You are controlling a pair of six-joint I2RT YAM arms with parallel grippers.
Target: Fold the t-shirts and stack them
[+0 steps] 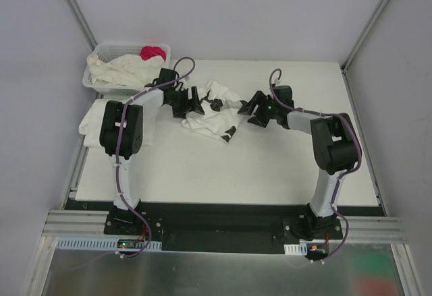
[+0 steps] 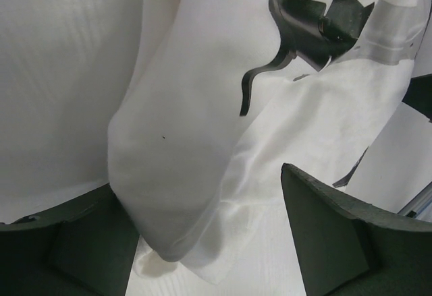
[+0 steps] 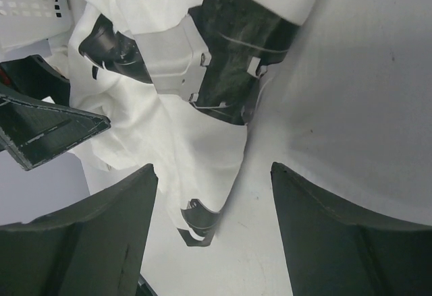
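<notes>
A white t-shirt with a dark print [image 1: 217, 122] lies bunched on the table between my two grippers. At its left edge stands my left gripper [image 1: 192, 106], open; in the left wrist view a raised fold of the shirt [image 2: 175, 161] reaches between its fingers, touching the left one. My right gripper [image 1: 251, 110] is at the shirt's right edge, its fingers apart. In the right wrist view the shirt's lower corner [image 3: 198, 220] lies between and beyond the open fingers, not gripped. Another white cloth [image 1: 144, 129] lies flat at the left, partly hidden under the left arm.
A white basket [image 1: 90, 80] at the back left holds white cloth [image 1: 121, 71] and a red cloth [image 1: 153, 52]. The table's front and right [image 1: 256, 174] are clear. The left gripper works close to the basket.
</notes>
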